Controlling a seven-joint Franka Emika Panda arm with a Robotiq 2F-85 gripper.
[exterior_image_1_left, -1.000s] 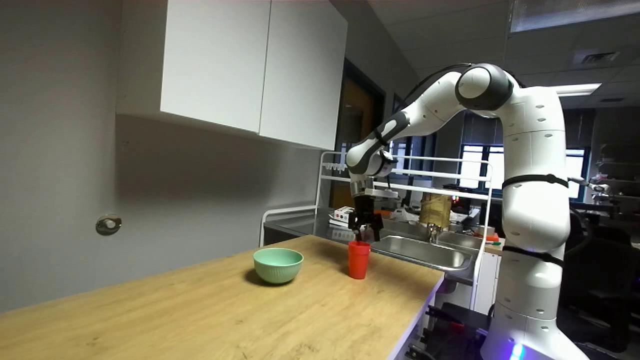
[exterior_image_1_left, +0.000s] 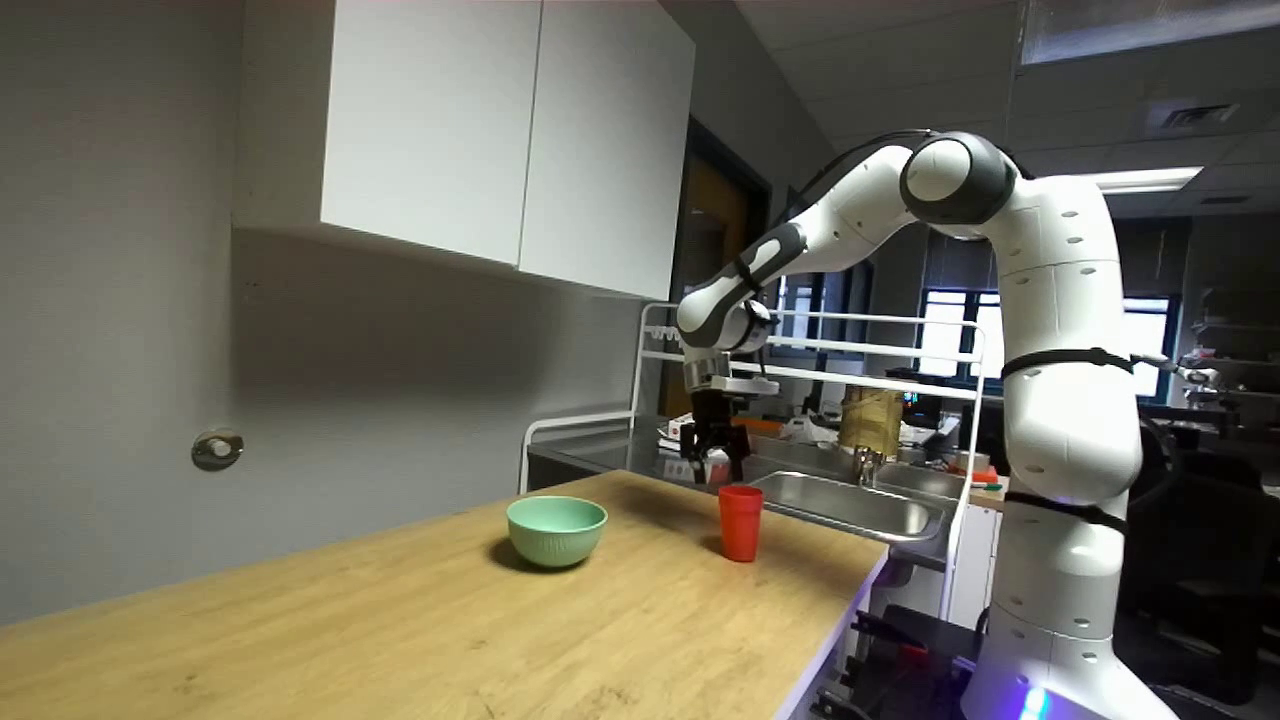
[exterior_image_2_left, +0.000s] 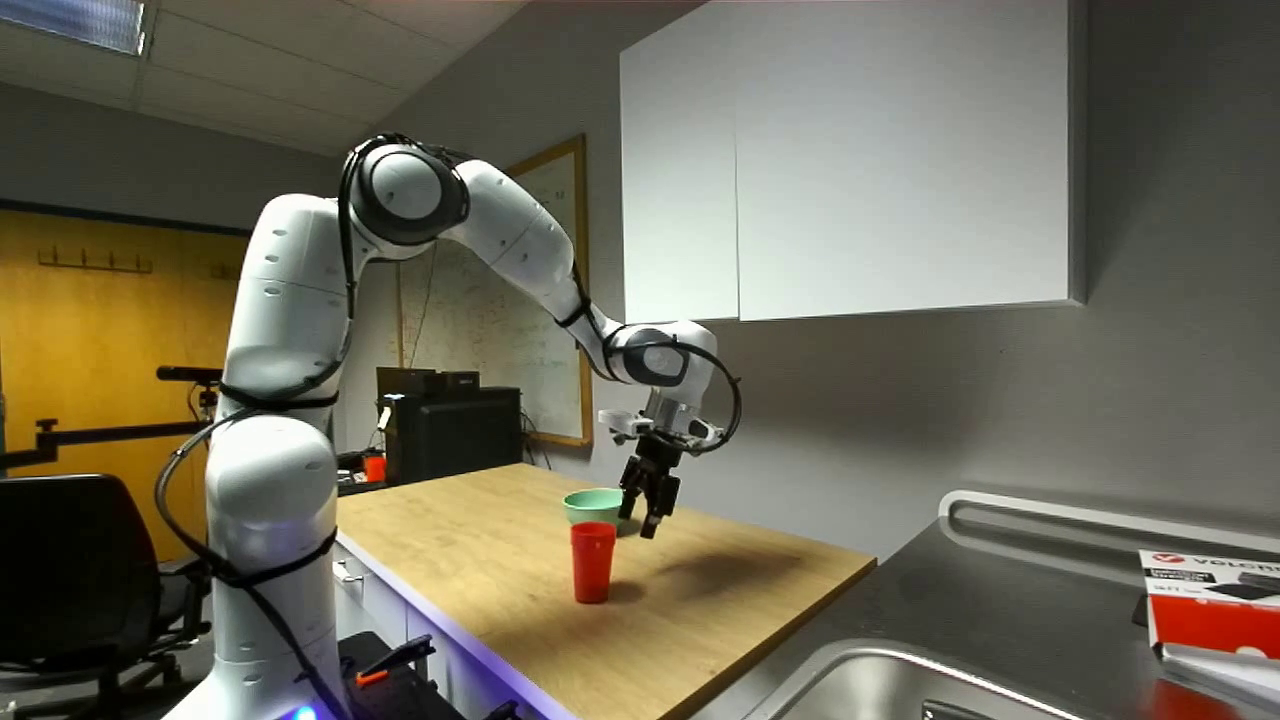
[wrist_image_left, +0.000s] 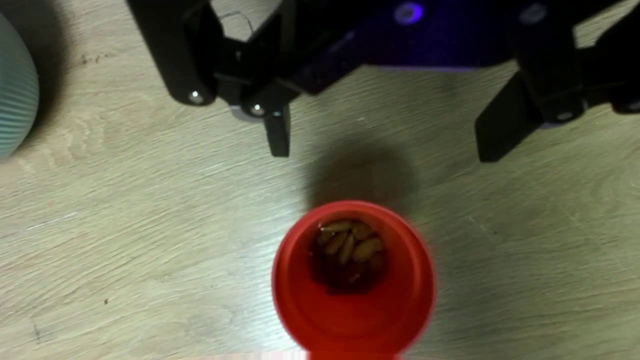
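Observation:
A red cup (exterior_image_1_left: 740, 523) stands upright on the wooden tabletop. Seen from above in the wrist view, the cup (wrist_image_left: 354, 318) holds several brown, almond-like pieces at its bottom. My gripper is open, its two fingers wide apart with only bare tabletop showing between them. It points down and hangs above the table, on the wall side of the cup (exterior_image_2_left: 593, 562), apart from it. A ribbed green bowl (exterior_image_1_left: 557, 530) sits to the left of the cup in exterior view 1. The bowl's inside is hidden.
A metal sink (exterior_image_1_left: 849, 502) and dark counter (exterior_image_2_left: 960, 588) lie beyond the table's end. White cabinets (exterior_image_1_left: 432, 132) hang on the wall above. A white rack (exterior_image_1_left: 864, 317) stands by the sink. Much of the tabletop (exterior_image_1_left: 396, 624) is clear.
In exterior view 1 the red cup stands slightly farther right and nearer the camera. My gripper has shifted slightly left, away from the cup it was beside or over. The bowl has not moved.

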